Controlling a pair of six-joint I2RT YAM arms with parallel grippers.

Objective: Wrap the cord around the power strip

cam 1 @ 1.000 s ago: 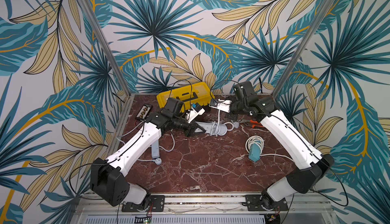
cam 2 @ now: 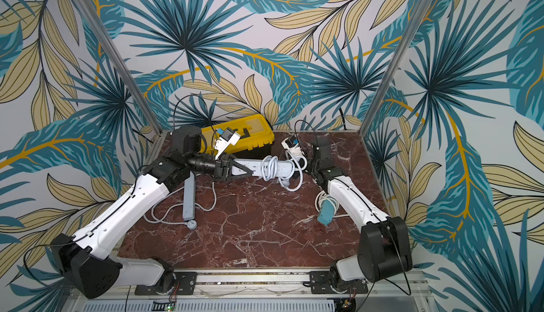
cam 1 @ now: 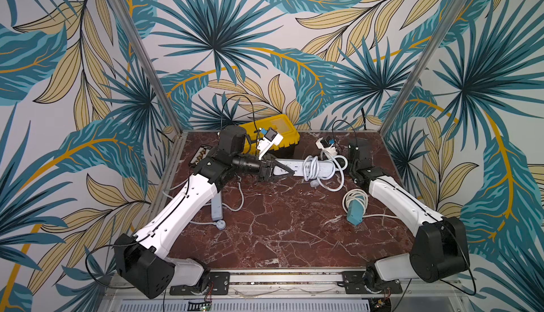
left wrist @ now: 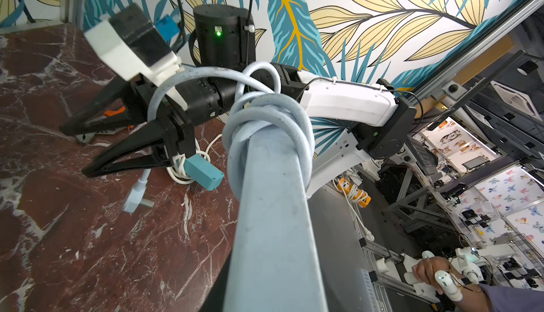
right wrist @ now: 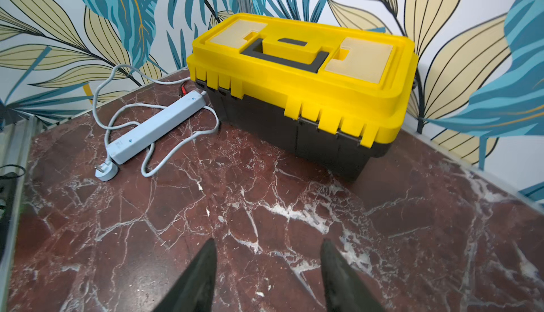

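Observation:
A pale power strip [cam 1: 291, 167] [left wrist: 272, 210] is raised level above the table in my left gripper [cam 1: 272, 168], which is shut on its end. Loops of its cord [left wrist: 266, 113] are coiled round the strip's far end. A free length with the plug [left wrist: 136, 196] hangs down past my right gripper's arm. In the left wrist view the fingers of my right gripper are apart, beside that hanging cord. The right wrist view shows them open over bare table, with nothing between the tips.
A yellow toolbox [right wrist: 300, 57] stands at the back. A second strip with loose cord [right wrist: 155, 128] lies on the left; a teal block with coiled cord [cam 1: 355, 211] lies front right. Front middle table is clear.
My left gripper has raised the strip and swung it a little backwards and level. The right gripper has moved down and right and turned, now beside the strip's coiled end.

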